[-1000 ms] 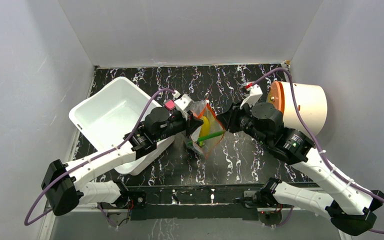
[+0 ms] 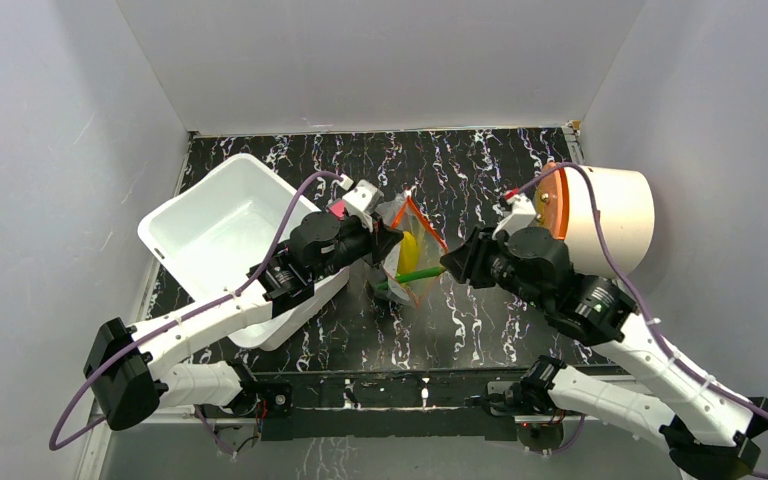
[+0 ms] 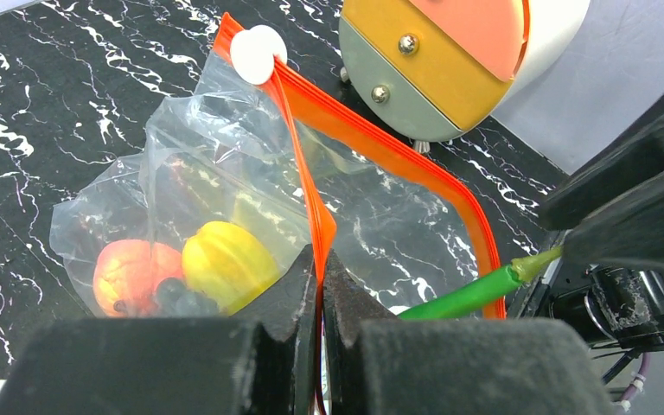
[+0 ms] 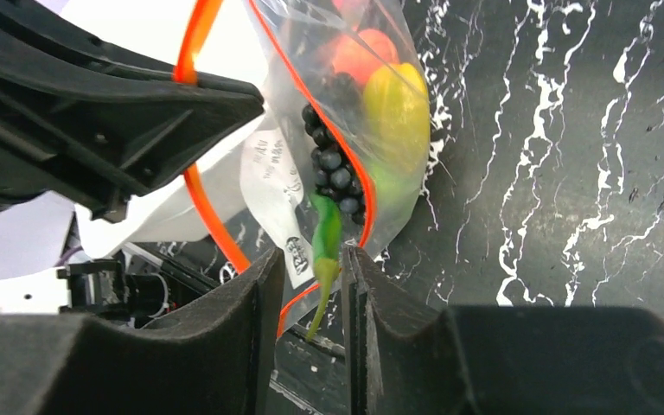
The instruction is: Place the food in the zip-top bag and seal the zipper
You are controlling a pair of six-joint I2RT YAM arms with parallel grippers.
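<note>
The clear zip bag with orange zipper edges holds a red fruit, a yellow fruit and dark grapes. A green pepper lies in the bag mouth, its stem poking out toward my right gripper. My left gripper is shut on the orange zipper strip, holding the mouth up. My right gripper is just right of the bag, its fingertips near the pepper stem; in the right wrist view the fingers stand slightly apart either side of it, not visibly gripping it.
An empty white bin is left of the bag. A cream cylinder with a colored face stands at the back right. The black marble table is clear behind and in front of the bag.
My right gripper has moved toward the front of the table, down to the level of the pepper's outer end. My left gripper has stayed about in place on the bag.
</note>
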